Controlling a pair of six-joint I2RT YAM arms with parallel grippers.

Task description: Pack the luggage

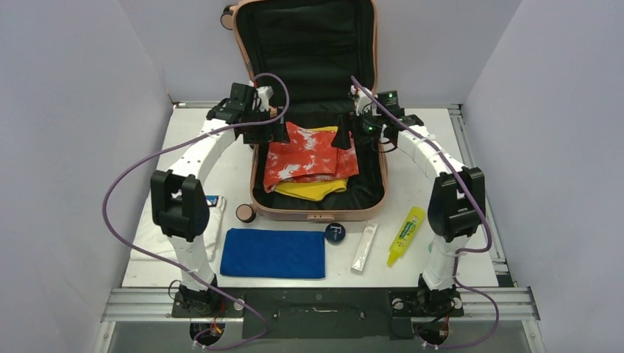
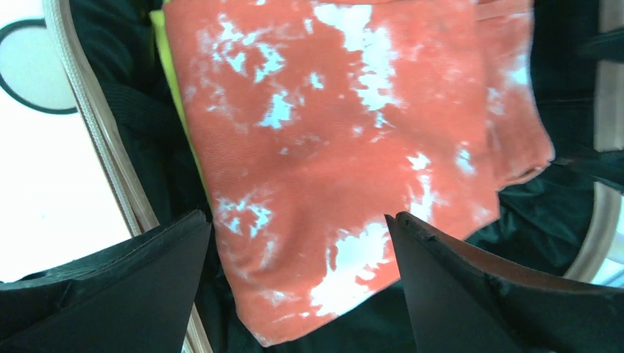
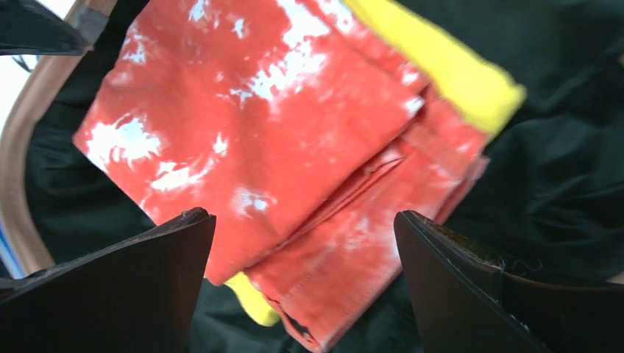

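Note:
An open suitcase [image 1: 319, 215] holds a folded red-and-white patterned garment [image 1: 302, 154] lying on a folded yellow one [image 1: 309, 190]. My left gripper [image 1: 268, 131] is over the case's left side; in the left wrist view its fingers stand apart above the red cloth [image 2: 324, 147], empty. My right gripper [image 1: 346, 132] is over the right side, also open and empty, with the red cloth [image 3: 243, 147] and yellow cloth [image 3: 471, 81] below it.
In front of the case lie a blue folded cloth [image 1: 272, 254], a brown jar [image 1: 246, 213], a dark round tin [image 1: 335, 233], a white narrow box [image 1: 364, 247] and a yellow tube [image 1: 405, 234]. A white folded cloth [image 1: 154, 235] lies at left.

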